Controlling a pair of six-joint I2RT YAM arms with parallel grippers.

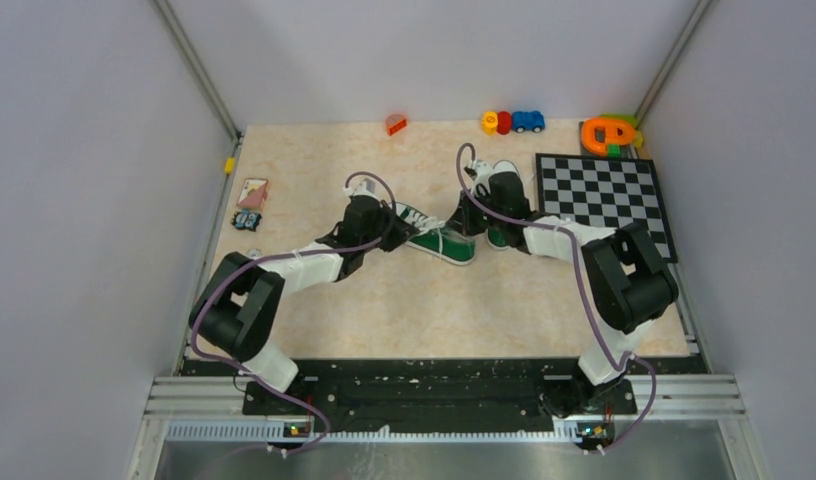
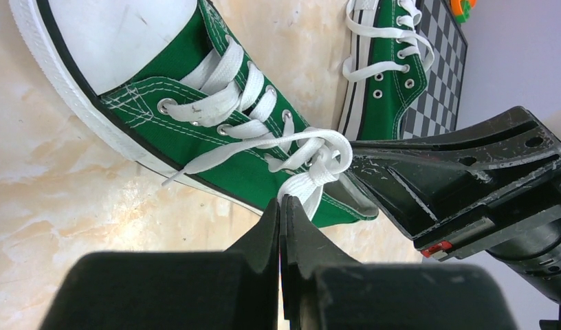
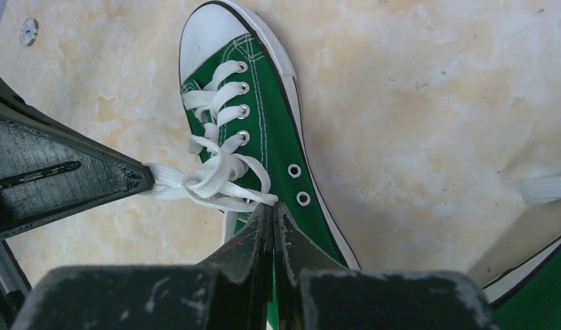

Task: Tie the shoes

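Note:
A green sneaker (image 1: 454,248) lies between my two grippers, its white lace knotted over the tongue, as the knot (image 3: 219,175) shows in the right wrist view. My left gripper is shut on one white lace loop (image 2: 309,185) beside the knot. At the knot's opposite side, my right gripper is shut with a lace strand (image 3: 254,196) at its fingertips. The lace spans the short gap between both grippers. Another green sneaker (image 2: 384,89) stands to the right, its laces loose; the right arm partly covers it from above.
A checkered board (image 1: 604,205) lies on the right, with an orange toy (image 1: 606,132) behind it. Toy vehicles (image 1: 527,121) line the back edge. Small items (image 1: 248,219) sit at the far left. The front of the table is clear.

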